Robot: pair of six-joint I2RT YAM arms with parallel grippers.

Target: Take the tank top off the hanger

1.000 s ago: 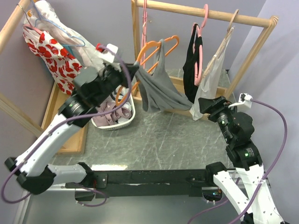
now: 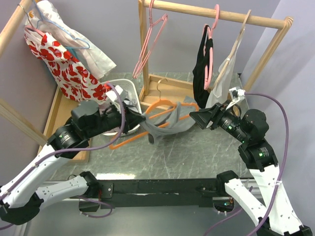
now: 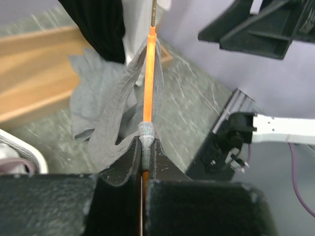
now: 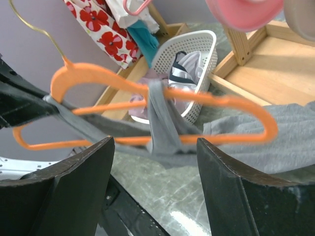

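Observation:
The grey tank top hangs bunched on the orange hanger, which is tilted in mid-air over the floor. In the left wrist view my left gripper is shut on the hanger's orange bar with a bit of grey cloth around it. A grey strap still loops over the hanger's other arm, facing my right gripper. That right gripper stands open at the right end of the hanger, its fingers spread apart with nothing gripped between them.
A white basket of clothes stands behind the left gripper. Pink hangers, a black garment and a white garment hang from the wooden rack behind. The front floor is clear.
My left gripper has come down and forward, bringing the hanger and tank top lower and turning the hanger flatter. The right gripper has moved left and down, closer to the hanger's free end.

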